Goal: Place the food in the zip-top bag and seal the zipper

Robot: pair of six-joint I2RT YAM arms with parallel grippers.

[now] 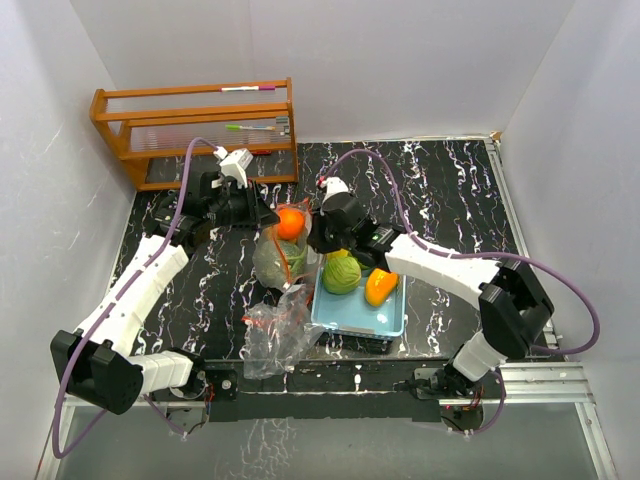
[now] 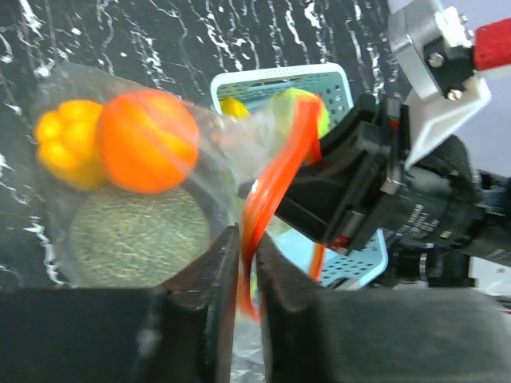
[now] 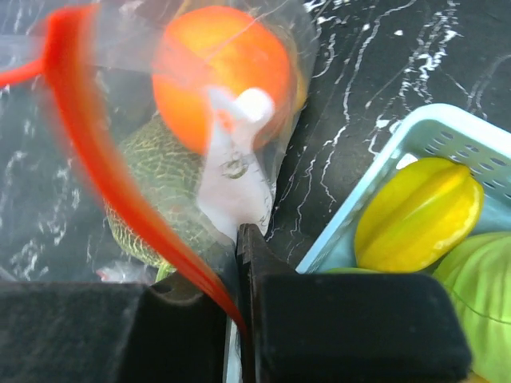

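Note:
A clear zip top bag (image 1: 268,262) with an orange-red zipper strip (image 2: 275,179) holds an orange fruit (image 1: 290,223), a yellow fruit (image 2: 70,144) and a netted melon (image 2: 136,235). At its rim my left gripper (image 1: 268,214) is slightly open; the strip shows in the narrow gap between its fingers. On the side by the basket, my right gripper is shut on the bag's edge, the strip running down to its fingers. The bag's mouth gapes between both grippers.
Right of the bag, a light blue basket (image 1: 362,329) holds a green cabbage (image 1: 341,275), a smooth, oblong orange fruit (image 1: 380,287) and a yellow fruit (image 3: 417,214). Another crumpled clear bag (image 1: 275,340) lies in front. A wooden rack (image 1: 127,150) stands behind left.

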